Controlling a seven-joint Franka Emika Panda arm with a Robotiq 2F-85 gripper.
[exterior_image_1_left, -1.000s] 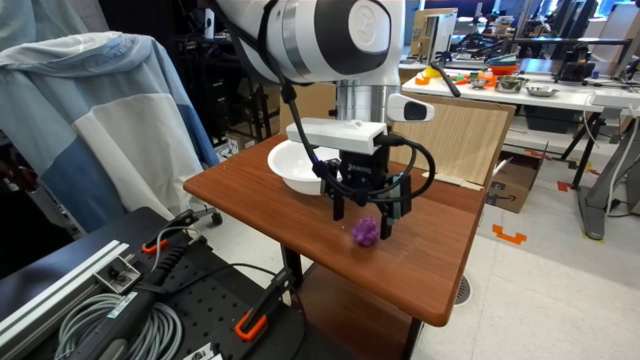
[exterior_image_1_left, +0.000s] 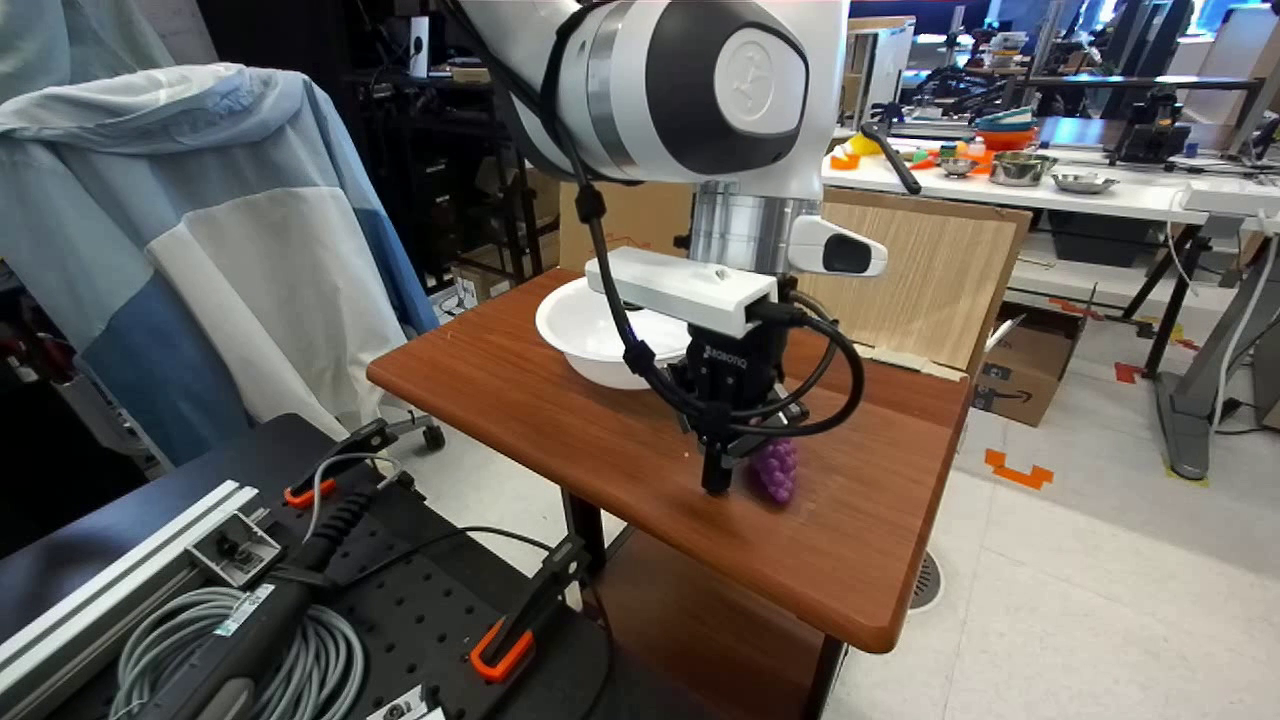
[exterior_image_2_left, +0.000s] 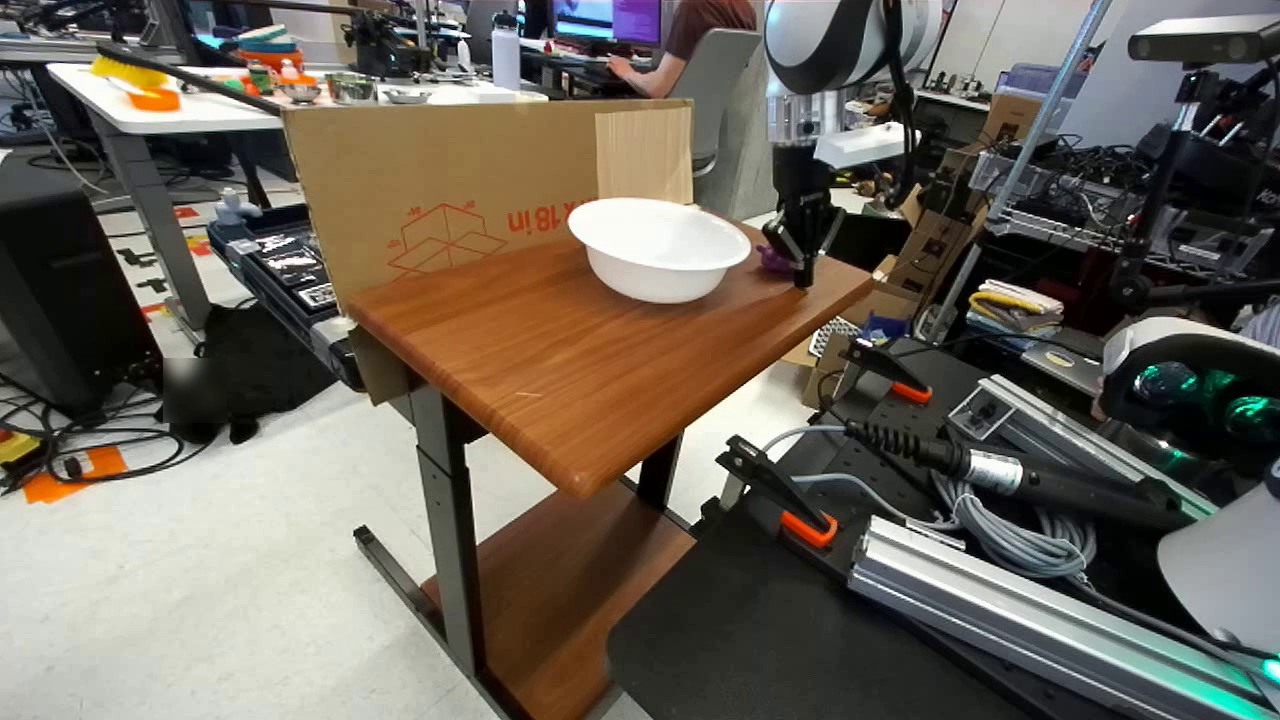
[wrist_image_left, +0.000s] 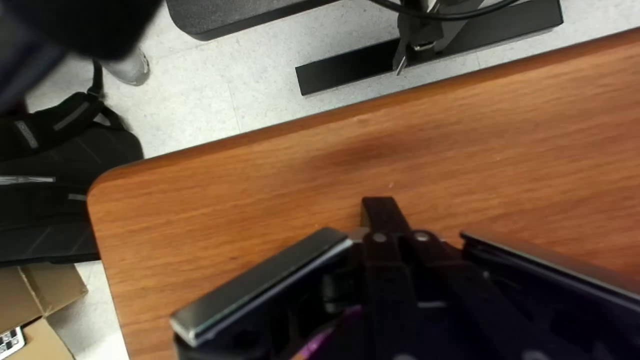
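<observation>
My gripper (exterior_image_1_left: 716, 482) is low over the wooden table (exterior_image_1_left: 504, 366), its fingertips at or near the surface. In the wrist view the fingers (wrist_image_left: 382, 210) are together, and nothing shows between them. A bumpy purple toy like a bunch of grapes (exterior_image_1_left: 776, 470) is just right of the fingers in exterior view 1, partly hidden behind the gripper. Exterior view 2 shows the purple toy (exterior_image_2_left: 773, 259) close beside the fingers; whether they touch is unclear. Only a sliver of magenta (wrist_image_left: 316, 343) appears under the gripper in the wrist view.
A white bowl (exterior_image_2_left: 654, 246) stands on the table behind the gripper as seen in exterior view 1. Cardboard (exterior_image_2_left: 468, 180) walls off one table side. A black bench with clamps and cables (exterior_image_1_left: 396, 588) lies nearby. The table's right front part is bare.
My gripper has come down and gone from open to shut. The purple toy, formerly beneath the open fingers, now sits farther right in exterior view 1.
</observation>
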